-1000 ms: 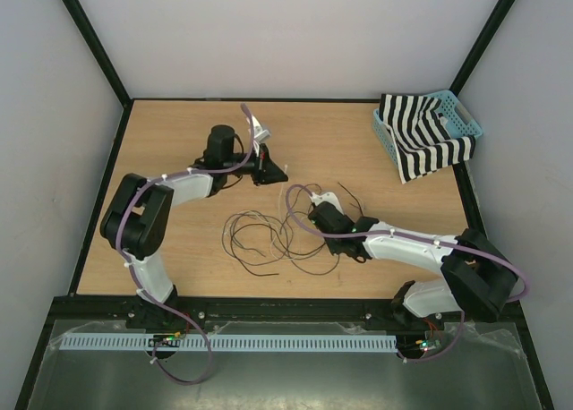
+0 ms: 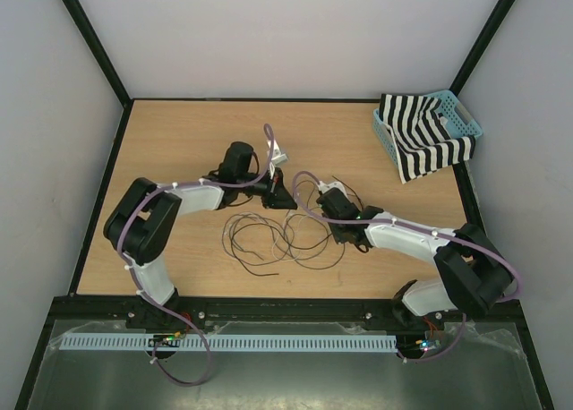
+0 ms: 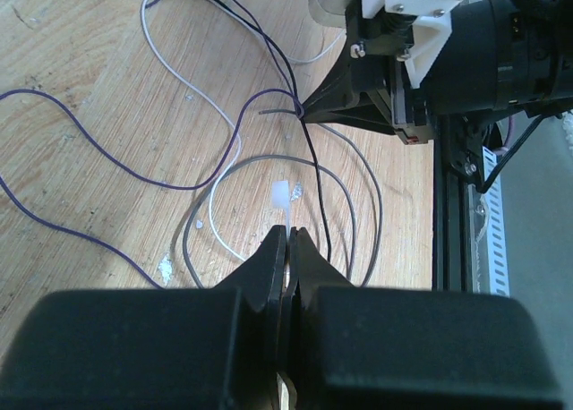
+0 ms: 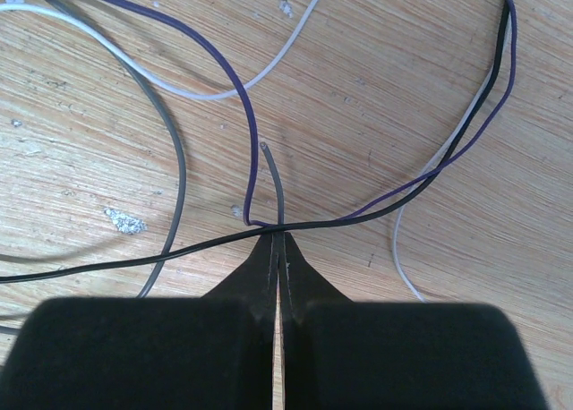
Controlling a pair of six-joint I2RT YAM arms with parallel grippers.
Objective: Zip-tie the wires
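Note:
In the left wrist view, my left gripper is shut on a thin white zip tie [image 3: 280, 194], its small square head sticking up beyond the fingertips. The right gripper is shut at the wires, with a black wire [image 4: 215, 242], a purple wire [image 4: 247, 115] and the free end of a grey wire [image 4: 272, 168] meeting at its tips. A white wire [image 3: 204, 97] loops nearby. From above, the left gripper [image 2: 295, 206] hangs just left of the right gripper [image 2: 320, 206], the two apart. Exactly which wires are pinched is hard to tell.
Loose wire coils [image 2: 269, 249] spread over the table [image 2: 179, 258] in front of the grippers. A blue basket [image 2: 461, 115] holding a black-and-white striped cloth [image 2: 419, 137] stands at the back right. The table's back left is clear.
My left gripper has come forward and slightly right, closer to the right gripper. The right gripper has shifted a little to the right and back.

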